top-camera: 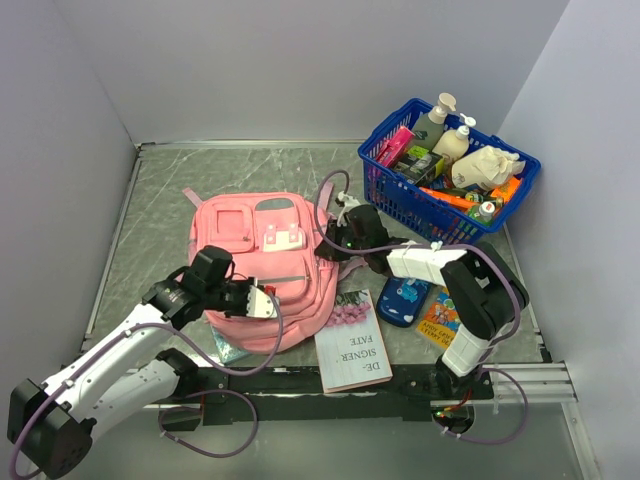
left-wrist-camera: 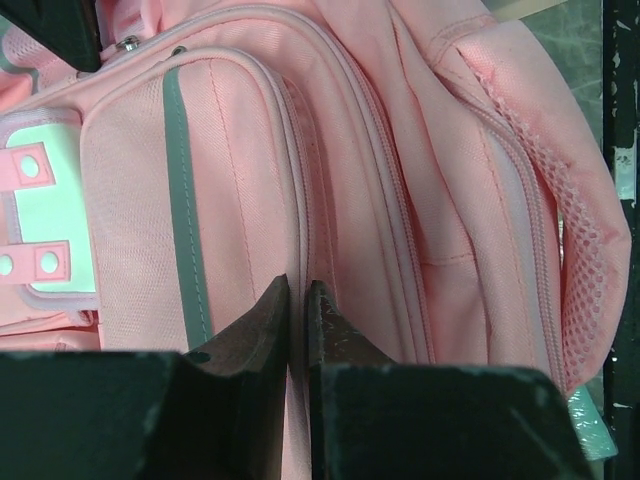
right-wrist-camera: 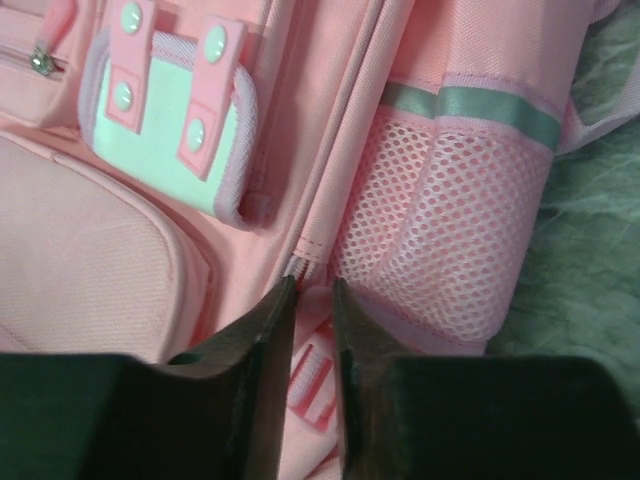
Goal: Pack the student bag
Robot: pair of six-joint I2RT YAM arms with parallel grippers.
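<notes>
A pink backpack (top-camera: 262, 222) lies flat at the centre left of the top view, its main zip apparently closed. My left gripper is low over the front pocket, its fingers close together around a pale piped seam (left-wrist-camera: 296, 250); whether they pinch it I cannot tell. At the bag's right side, my right gripper stands part open, with a narrow gap and pink strap or zip-end fabric between its fingers. A mint flap (right-wrist-camera: 165, 105) with pink snap tabs lies beyond it. Below the bag is a book (top-camera: 353, 345) with pink flowers on its cover.
A full blue basket (top-camera: 425, 212) stands at the back right. A dark blue case (top-camera: 402, 300) and an orange booklet (top-camera: 440, 318) lie under or beside the right arm. A teal item (top-camera: 226, 348) pokes out below the bag. Bare floor (top-camera: 150, 220) shows at the left.
</notes>
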